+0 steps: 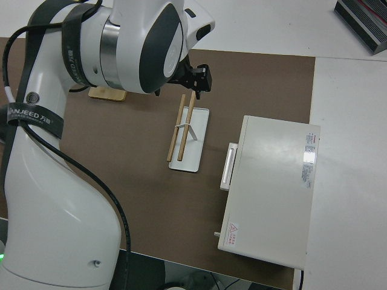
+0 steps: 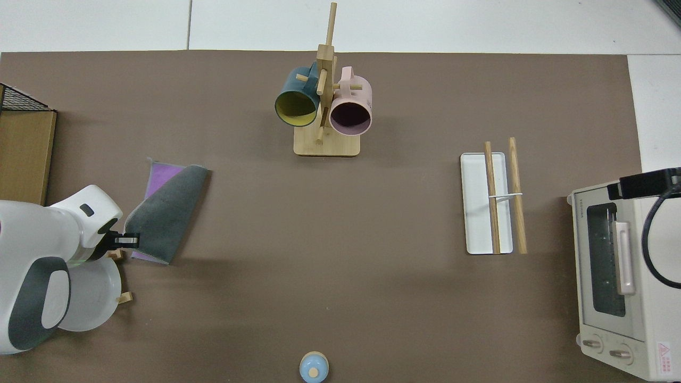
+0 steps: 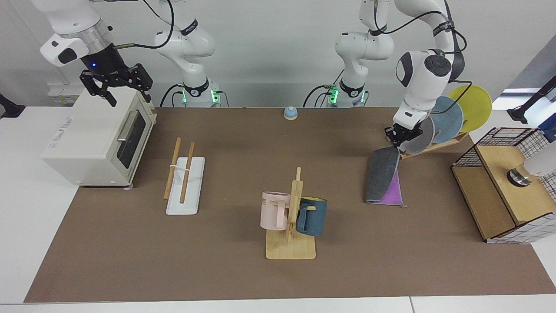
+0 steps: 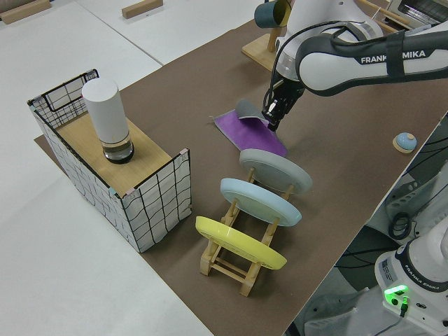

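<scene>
A purple cloth with a grey side [image 2: 169, 214] lies at the left of the brown mat, partly folded over; in the camera left view its grey flap [image 3: 383, 172] rises toward the black gripper [image 3: 404, 134] of the arm beside the plate rack. That gripper is at the cloth's edge; its fingers are too small to tell. The other arm's black gripper [image 3: 115, 81] hangs above the white toaster oven [image 3: 94, 135], well away from the cloth, and whether it is open or shut is unclear.
A plate rack with grey, blue and yellow plates [image 4: 241, 241], a wire basket [image 4: 159, 204], a mug tree with two mugs [image 2: 325, 143], a white stand with wooden rods [image 2: 473, 204] and a small blue dome [image 2: 313, 370] surround a clear middle.
</scene>
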